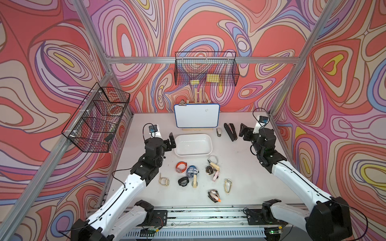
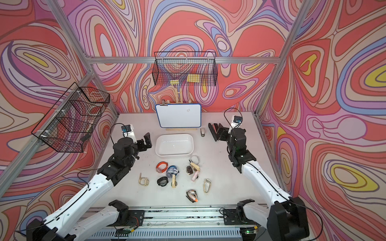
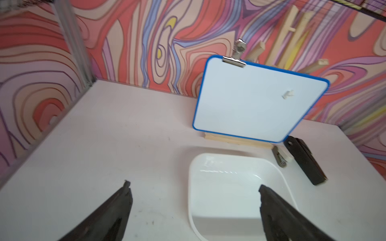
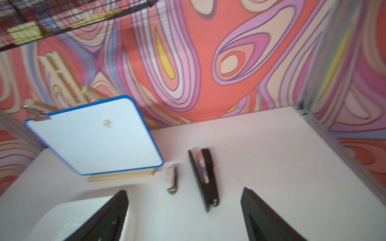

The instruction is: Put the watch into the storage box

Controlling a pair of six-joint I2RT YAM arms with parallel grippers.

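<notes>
Several watches lie in front of the white tray [image 1: 193, 154], among them a red one [image 1: 181, 167], a blue one [image 1: 192, 171], a black one [image 1: 183, 181] and a dark one with an orange tip [image 1: 214, 195]. One small beige and grey watch-like item [image 4: 171, 179] rests at the back beside a long black box [image 4: 205, 180], which looks unlidded. The white tray is the storage box. My left gripper is open and empty, raised left of the tray. My right gripper is also open and empty, in front of the black box's right side.
A whiteboard [image 1: 197, 115] with a blue rim stands behind the tray. Wire baskets hang on the back wall [image 1: 207, 72] and left frame [image 1: 96, 116]. The table's right side and back left corner are clear.
</notes>
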